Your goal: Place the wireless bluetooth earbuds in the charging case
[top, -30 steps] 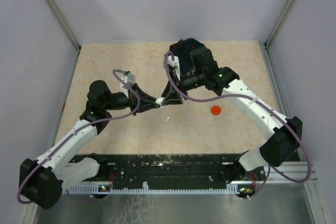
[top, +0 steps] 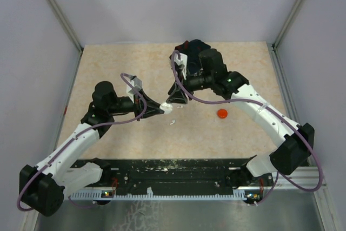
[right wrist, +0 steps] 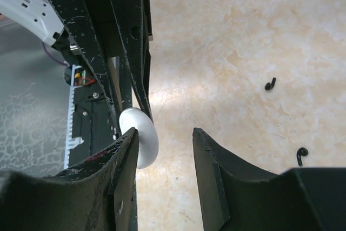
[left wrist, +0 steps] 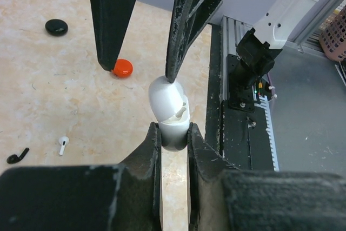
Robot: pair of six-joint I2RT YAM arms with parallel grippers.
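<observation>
The white charging case (left wrist: 170, 112) is held in my left gripper at the middle of the table, its fingertips on the case's lower part; the lid is tilted, with the inside partly showing. My right gripper is part open just beside the case, one fingertip near the lid, nothing clearly gripped between its fingers. In the left wrist view a white earbud (left wrist: 63, 143) lies on the table, with a black earbud (left wrist: 16, 156) near it.
A red round case (top: 221, 113) lies right of centre and a black round case (left wrist: 56, 27) farther back. Dark cloth (top: 192, 47) sits at the back. The table's front half is mostly clear.
My right gripper has moved toward the back, uncovering more of the case. The left arm has shifted slightly toward the front with the case.
</observation>
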